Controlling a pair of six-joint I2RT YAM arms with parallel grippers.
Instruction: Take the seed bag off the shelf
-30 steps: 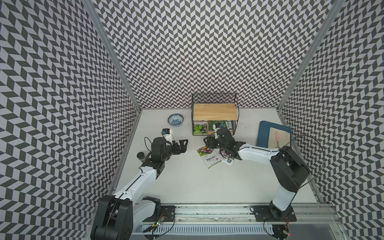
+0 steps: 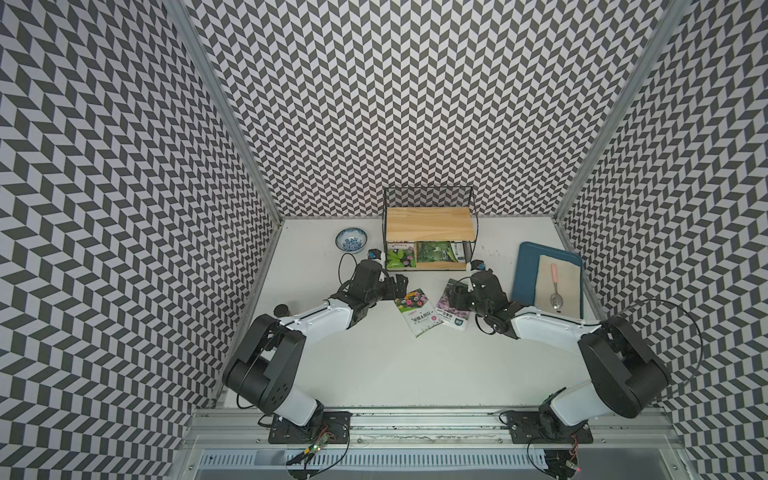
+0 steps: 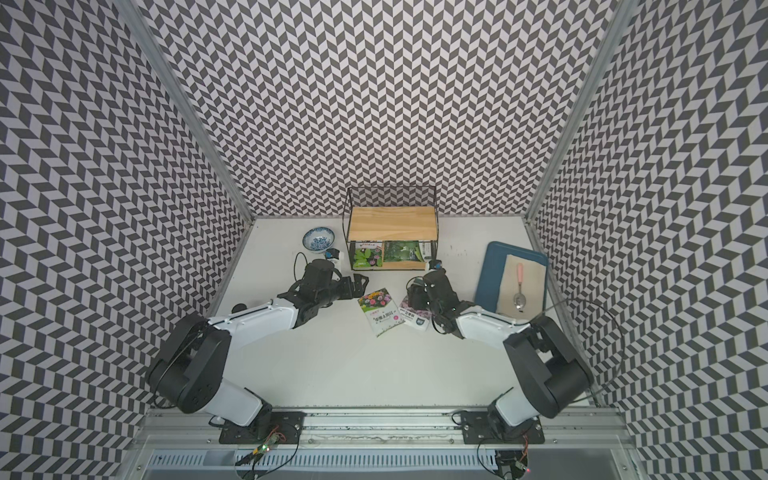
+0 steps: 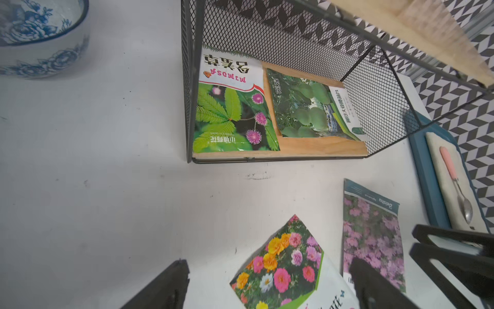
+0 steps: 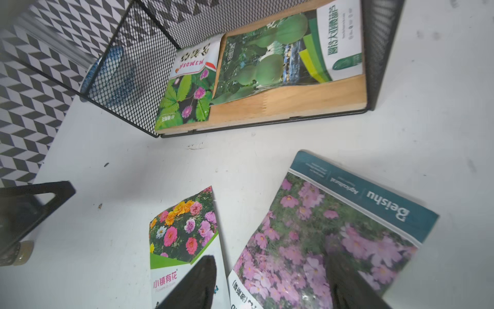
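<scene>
Two seed bags lie on the lower board of the black wire shelf: a green mimosa bag on the left and a dark green leafy bag on the right. On the table in front are a mixed-flower seed bag and a pink-flower seed bag. My left gripper is open above the table, short of the shelf, the mixed-flower bag showing between its fingers. My right gripper hangs open over the pink-flower bag. Nothing shows gripped in either one.
A blue-white bowl stands left of the shelf. To its right lies a blue tray with a cloth and a spoon. A small dark jar is at far left. The front of the table is clear.
My left gripper has moved right and forward, towards the shelf front. My right gripper moved right, over the pink-flower bag.
</scene>
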